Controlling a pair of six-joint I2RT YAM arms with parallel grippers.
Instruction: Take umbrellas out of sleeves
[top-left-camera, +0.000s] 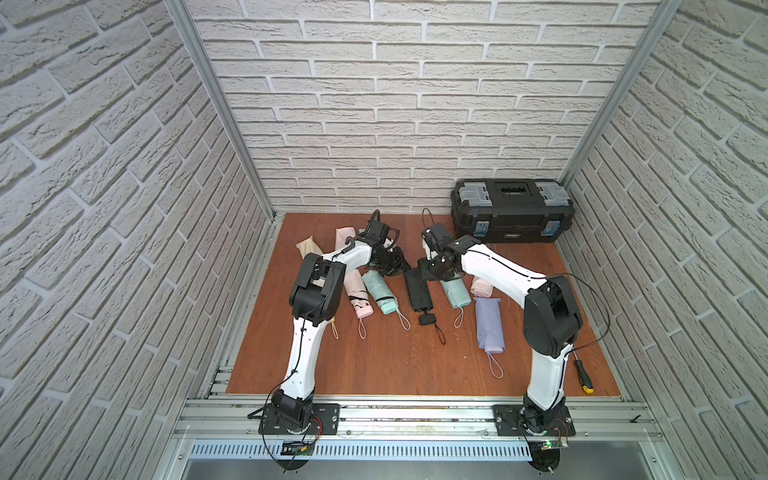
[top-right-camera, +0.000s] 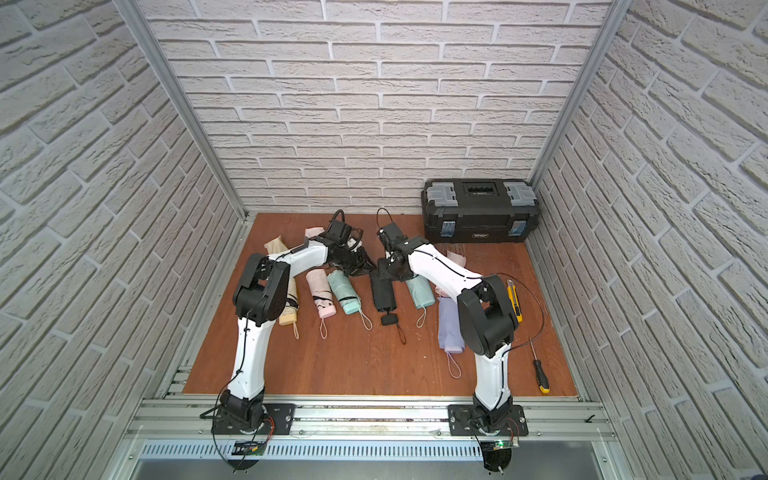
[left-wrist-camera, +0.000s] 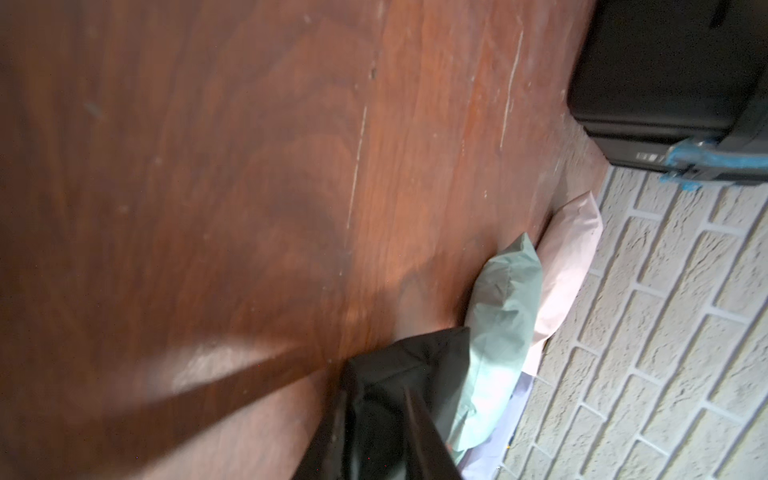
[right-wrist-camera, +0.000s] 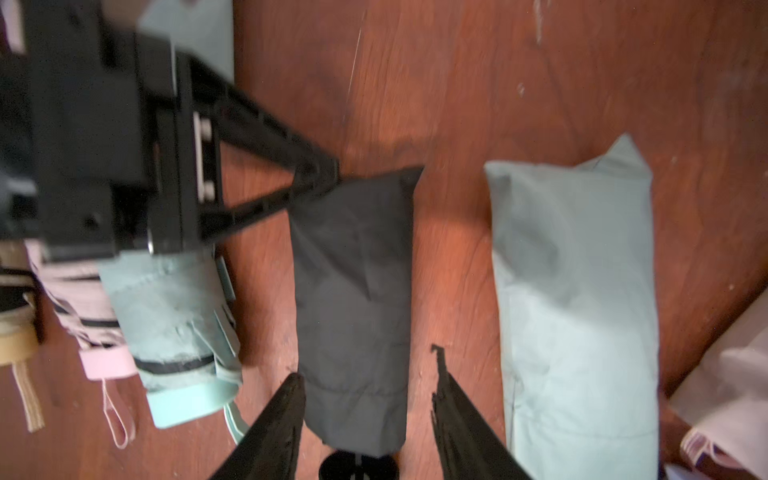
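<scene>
A black umbrella in its sleeve lies in the middle of the table, its handle and strap toward the front. My left gripper is at the sleeve's far end, fingertips on its corner; how far the gripper is closed is unclear. My right gripper is open, above that umbrella, fingers apart. A mint sleeve lies just right of it. Left of it lie mint, pink and cream umbrellas with bands showing.
A lilac sleeve and pink one lie at right. A black toolbox fills the back right. A yellow knife and screwdriver lie by the right edge. The front middle of the table is clear.
</scene>
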